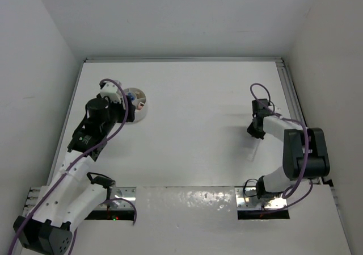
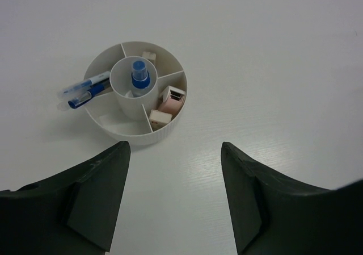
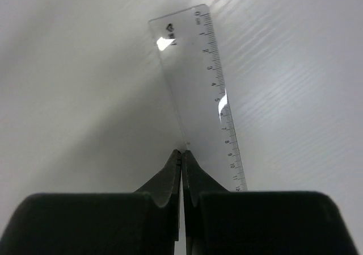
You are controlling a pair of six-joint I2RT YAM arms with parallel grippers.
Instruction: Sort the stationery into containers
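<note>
A clear ruler (image 3: 195,79) with a black scale lies on the table in the right wrist view; it appears as a faint strip (image 1: 254,150) in the top view. My right gripper is shut, its tips at the ruler's long left edge, and its right finger covers part of the ruler. Whether any of the ruler is pinched cannot be told. My left gripper stands open and empty, short of the round white divided container (image 2: 120,134). That holds pens (image 2: 85,89), a blue-capped bottle (image 2: 140,76) in the central cup, and small blocks (image 2: 160,118).
The white table (image 1: 187,118) is bare between the two arms. A metal rail (image 1: 181,59) edges the back, and walls rise on both sides. The container (image 1: 142,108) stands at the back left, partly behind the left arm.
</note>
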